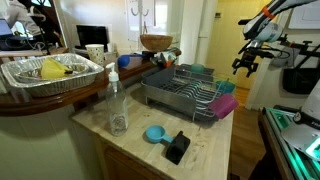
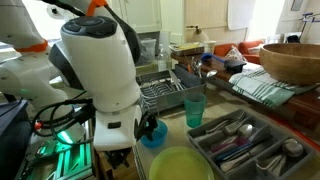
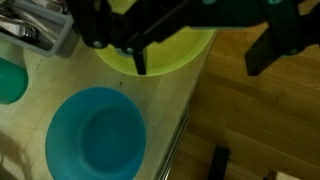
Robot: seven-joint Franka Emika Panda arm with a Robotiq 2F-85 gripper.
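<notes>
My gripper is open, and its dark fingers (image 3: 133, 58) stand apart above the counter edge. Nothing shows held between them. A yellow plate (image 3: 180, 50) lies under and beyond the fingers in the wrist view, and a blue bowl (image 3: 95, 135) sits at lower left. From the second exterior view, the plate (image 2: 180, 164) is in front of the cutlery tray, with the bowl (image 2: 205, 138) just behind it, partly hidden by the gripper (image 2: 132, 146). In the first exterior view the gripper (image 1: 248, 65) is far off at the right.
A teal cup (image 2: 195, 108) and a grey cutlery tray (image 2: 212, 142) flank the bowl. Behind stands a dish rack (image 1: 180, 95) with a pink item (image 1: 223, 105) at its end. A clear bottle (image 1: 117, 110) is nearer. Open wooden floor (image 3: 235, 110) shows past the counter edge.
</notes>
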